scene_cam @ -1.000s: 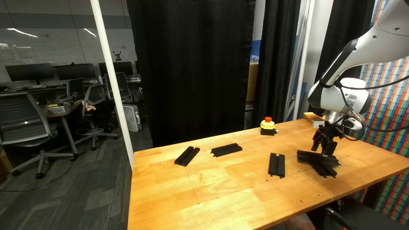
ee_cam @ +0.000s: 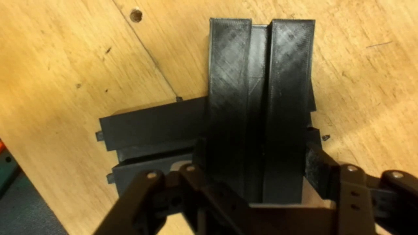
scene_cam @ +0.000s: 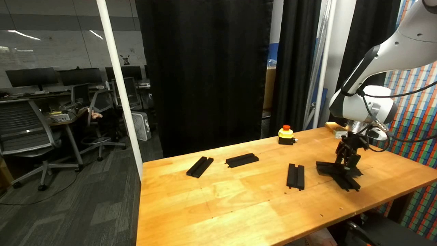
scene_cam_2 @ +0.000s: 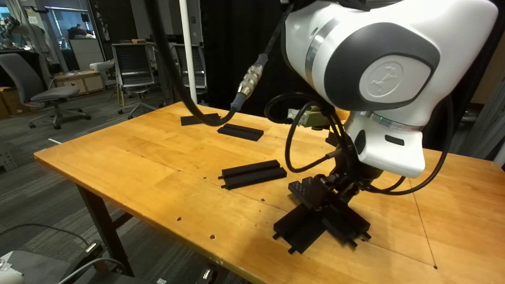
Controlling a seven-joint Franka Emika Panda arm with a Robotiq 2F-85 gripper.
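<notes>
One black grooved track piece (ee_cam: 229, 58) lies crosswise on top of another black track piece (ee_cam: 156, 121) at the right of the table. My gripper is down over this pair, one finger along each long side of the upper piece. In the wrist view both fingertips sit very close to its edges; whether they press on it I cannot tell. The lower piece's small end tabs stick out on the left, and its middle is covered. In exterior view 2 the gripper (scene_cam_2: 326, 191) hides part of the upper piece.
Another track piece (scene_cam: 295, 176) lies just left of the stack. Two more, a middle one (scene_cam: 242, 160) and a left one (scene_cam: 199, 166), are farther off. A yellow box with a red button (scene_cam: 285, 133) stands at the back. The table's front left is clear.
My gripper has come down lower onto the upper piece, its fingers now around it. That piece has shifted slightly to the left in exterior view 1. The other pieces stay put.
</notes>
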